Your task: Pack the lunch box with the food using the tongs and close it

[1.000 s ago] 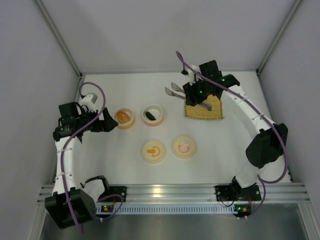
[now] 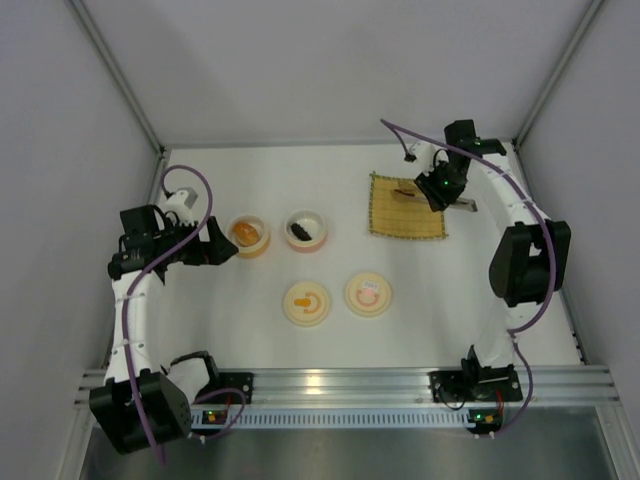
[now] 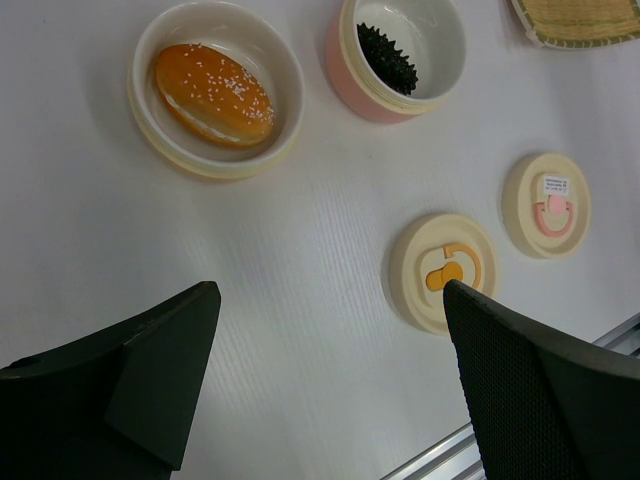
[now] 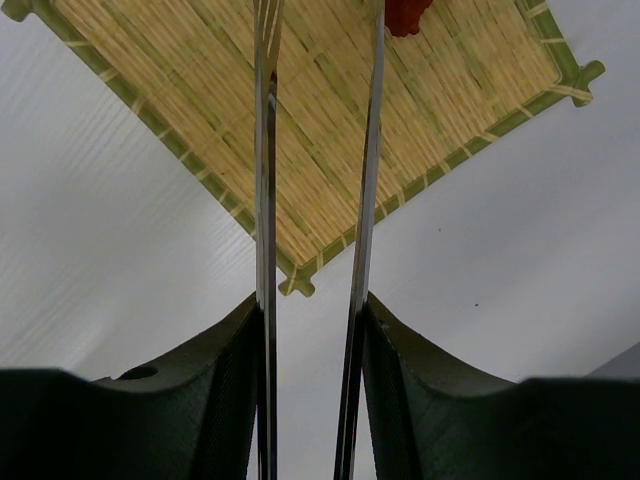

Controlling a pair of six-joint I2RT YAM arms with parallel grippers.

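My left gripper stands open at the left, beside a bowl point(image 3: 145, 115) holding a sesame bun point(image 3: 210, 95). A pink-and-white bowl point(image 3: 365, 105) holds a dark spiky item point(image 3: 385, 55). Two cream lids, one with an orange latch point(image 3: 420, 290) and one with a pink latch point(image 3: 525, 225), lie in front. My right gripper, with long metal tongs, is part open over the woven bamboo mat point(image 4: 220, 140). A small red item point(image 4: 405, 15) lies at the tong tips, partly hidden; whether it is gripped cannot be told.
The white table point(image 2: 230, 320) is clear at its front left and between bowls and lids. A metal rail point(image 2: 350, 380) runs along the front edge, and grey walls border the back and sides.
The left arm is almost unchanged.
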